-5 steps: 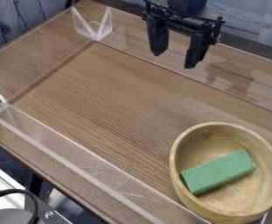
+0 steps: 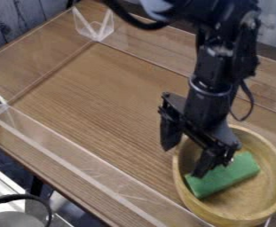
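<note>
My black gripper [image 2: 190, 144] is low over the round tan bowl [image 2: 223, 206] at the right, its fingers apart and pointing down at the green block [image 2: 230, 180] in the bowl. One fingertip is at or just above the block's left end, the other by the bowl's back left rim. The arm hides the bowl's back left and much of the table's middle right.
The wooden table [image 2: 81, 115] is clear on the left and middle. Clear plastic corner pieces stand along its left and back edges. A black cable lies at the bottom left.
My gripper has come down and toward the camera from the back of the table to the bowl. The bowl and green block look unmoved.
</note>
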